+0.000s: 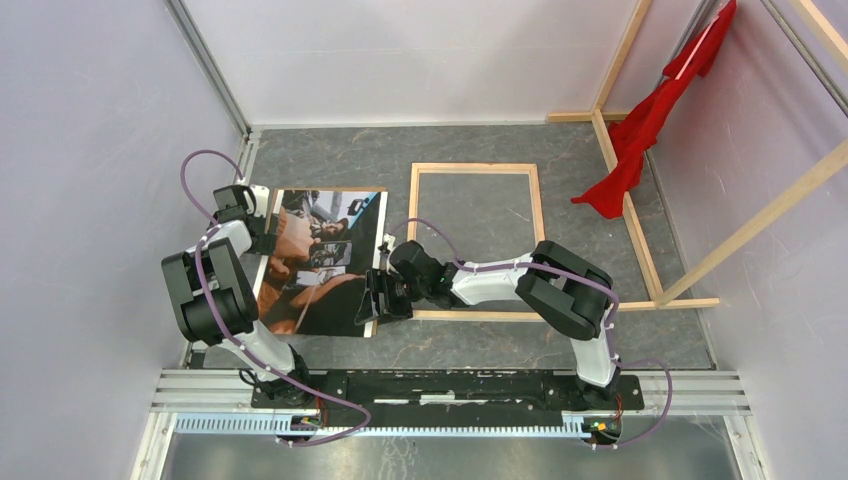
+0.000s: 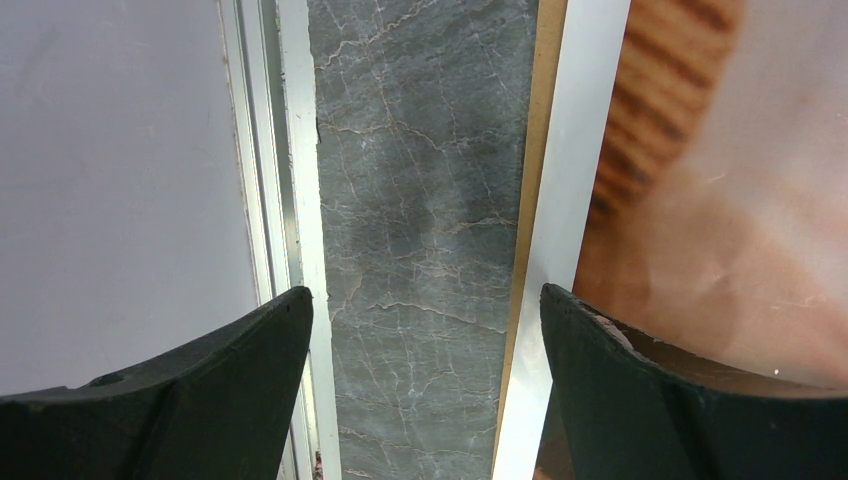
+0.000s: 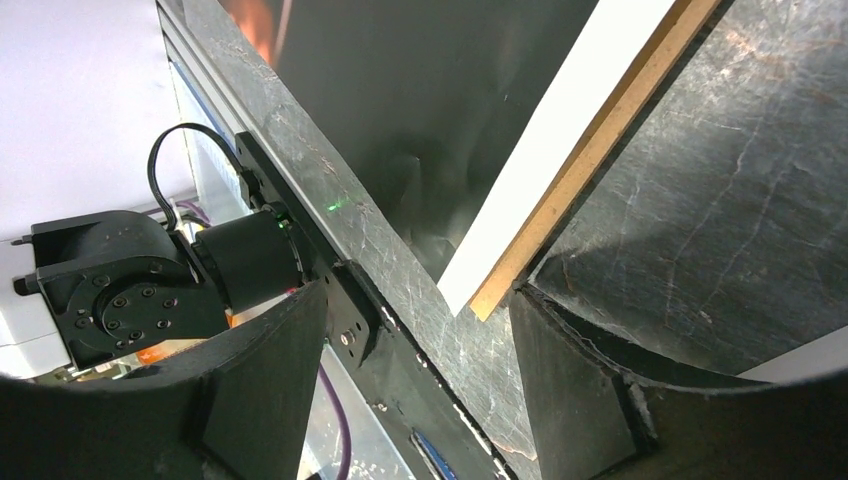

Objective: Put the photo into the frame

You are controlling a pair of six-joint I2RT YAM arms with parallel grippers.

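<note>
The photo (image 1: 333,305), dark with a white border, lies on a slightly larger brown backing board (image 3: 580,165) at the left of the floor. To its right stands the empty light wooden frame (image 1: 476,168). My left gripper is open at the photo's left side; its right finger (image 2: 600,380) overlaps the white border in the left wrist view. At the photo's lower right, my right gripper is open, with its right finger (image 3: 560,350) by the board's corner. Nothing is gripped between either pair of fingers.
Light wooden bars (image 1: 630,220) and a red cloth (image 1: 640,140) stand at the right. A wall and metal rail (image 2: 295,200) run close along the left gripper. Black rails (image 1: 440,395) line the front edge. Grey floor (image 1: 340,155) is clear behind the photo.
</note>
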